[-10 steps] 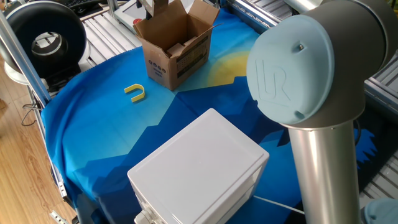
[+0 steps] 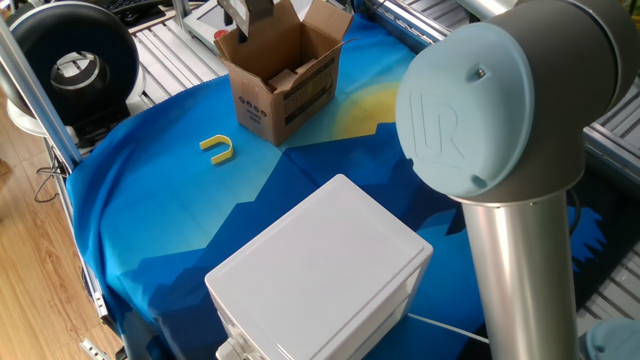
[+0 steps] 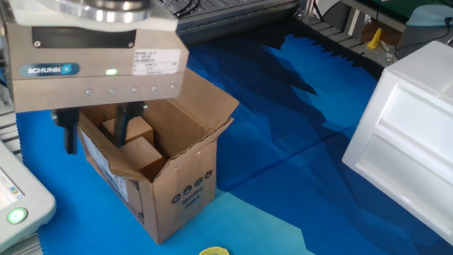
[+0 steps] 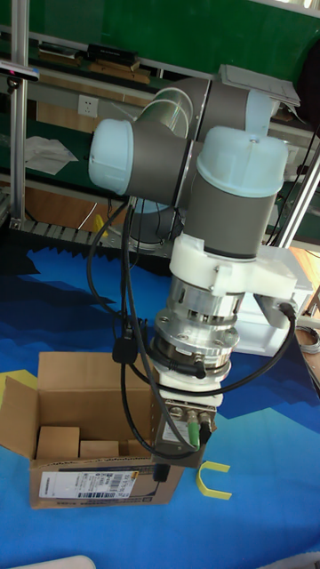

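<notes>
An open cardboard box (image 2: 285, 85) stands on the blue cloth, flaps up, with wooden blocks (image 3: 140, 156) inside. At the box's left side in exterior view 2 hangs my gripper (image 3: 95, 149), fingers pointing down and spread apart. One finger (image 3: 67, 131) appears outside the box wall; the other finger (image 3: 126, 124) overlaps the opening and blocks. Nothing shows gripped between them. How deep the fingertips reach cannot be told. A yellow U-shaped piece (image 2: 217, 150) lies on the cloth near the box, apart from the gripper.
A white drawer box (image 2: 320, 265) stands on the cloth. Beside the box is a tablet-like panel with a green-lit button (image 3: 18, 215). A black round object (image 2: 75, 70) sits at the table's left. The cloth between the cardboard box and white drawer box is clear.
Compared with one second ago, the gripper in exterior view 1 has come lower over the box's left edge. The box, yellow piece and white drawer box have stayed put.
</notes>
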